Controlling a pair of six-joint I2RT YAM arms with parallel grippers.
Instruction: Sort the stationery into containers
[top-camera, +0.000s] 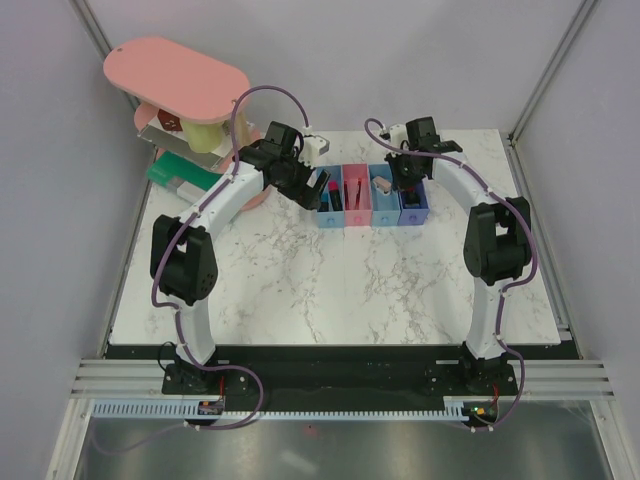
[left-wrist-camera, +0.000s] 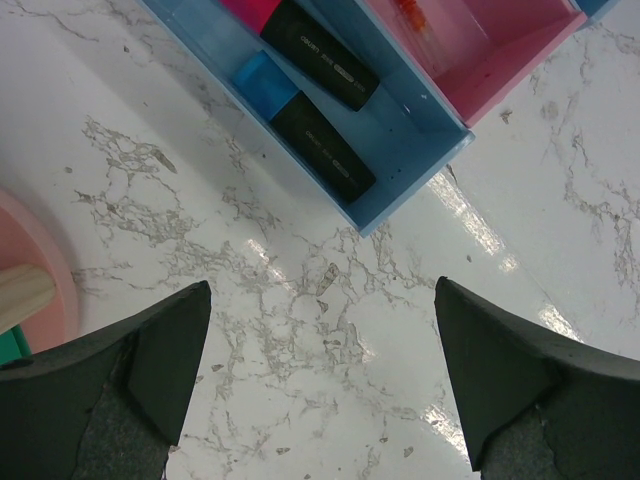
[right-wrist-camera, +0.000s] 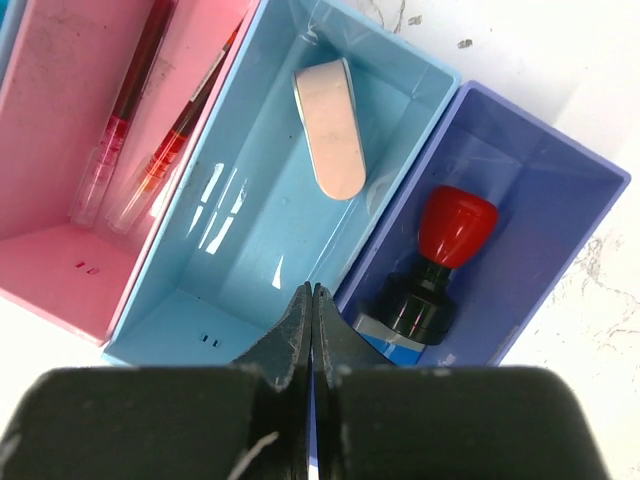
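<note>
Four open bins stand side by side in the top view. The left light blue bin (left-wrist-camera: 405, 180) holds a black stick with a pink cap (left-wrist-camera: 318, 55) and one with a blue cap (left-wrist-camera: 318, 145). Two clear-ended pens (right-wrist-camera: 165, 150) lie in the pink bin (right-wrist-camera: 60, 285). A beige eraser (right-wrist-camera: 332, 135) is inside the second light blue bin (right-wrist-camera: 215, 255). In the dark blue bin (right-wrist-camera: 540, 215) is a red-handled stamp (right-wrist-camera: 455, 228), partly over a blue-and-white item (right-wrist-camera: 390, 343). My left gripper is open and empty beside the left bin. Above the wall between the two right bins, my right gripper is shut, nothing showing between its tips.
At the back left stands a pink-topped tiered rack (top-camera: 175, 70) with green trays (top-camera: 180, 178) below, close to the left arm. The white marbled table (top-camera: 290, 285) is clear in front of the bins and between the arms.
</note>
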